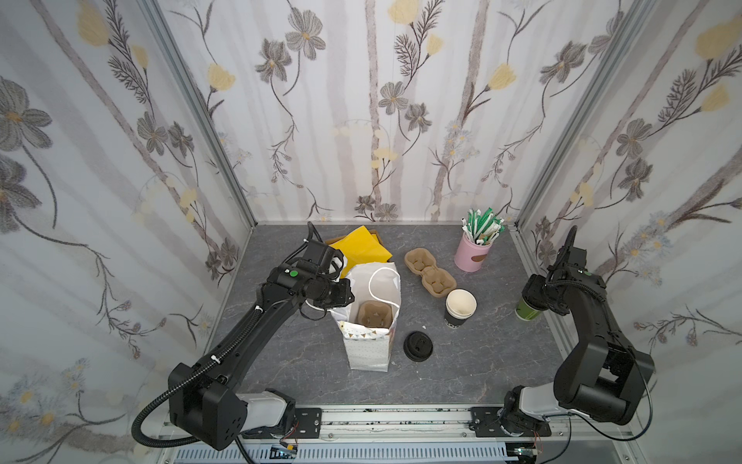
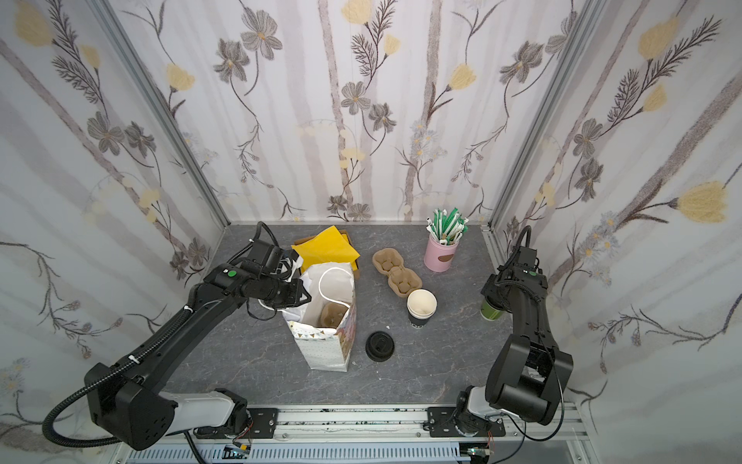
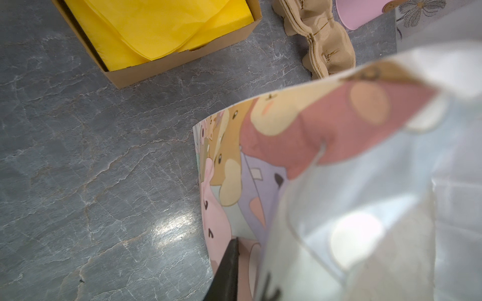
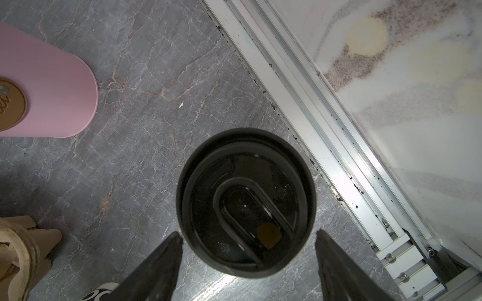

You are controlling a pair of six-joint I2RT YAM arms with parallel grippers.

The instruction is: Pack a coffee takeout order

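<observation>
A white, cartoon-printed paper bag point(image 1: 367, 352) stands upright and open at left centre, with a brown cup carrier point(image 1: 375, 313) inside. At its upper left edge my left gripper point(image 1: 348, 294) is shut on the bag's thin wall; in the left wrist view that wall point(image 3: 296, 125) hides most of the fingers. By the right wall stands a green cup point(image 1: 527, 311) with a black lid point(image 4: 246, 200) on. My right gripper is over this cup, its fingers apart on either side of the lid, with gaps showing. Another cup point(image 1: 460, 305) stands without a lid, and a loose black lid point(image 1: 418, 346) lies nearby.
A second brown carrier point(image 1: 439, 280) lies behind the open cup. Stirrers or straws stand in a pink holder point(image 1: 471, 255) at the back right. Yellow napkins point(image 3: 150, 25) fill a box behind the bag. The front right tabletop is clear.
</observation>
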